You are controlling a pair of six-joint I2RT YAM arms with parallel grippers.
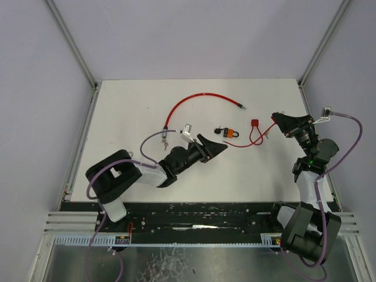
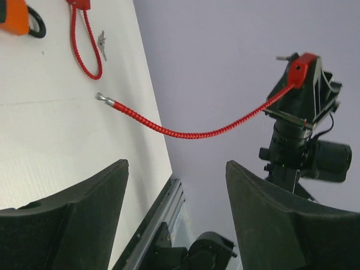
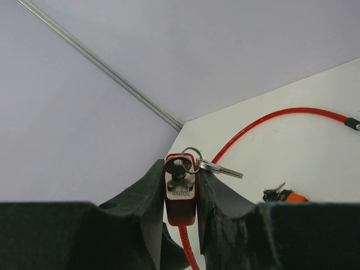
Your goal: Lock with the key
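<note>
My right gripper is shut on a red cable lock's head, with keys on a ring at its top; the red cable hangs from it, its metal tip loose over the table. My left gripper stands open and empty, left of that cable. A second red lock with looped cable lies on the table, a key beside it. An orange-black padlock lies nearer the middle, with keys beside it.
A long red hose-like lock curves across the back left of the white table. The front middle of the table is clear.
</note>
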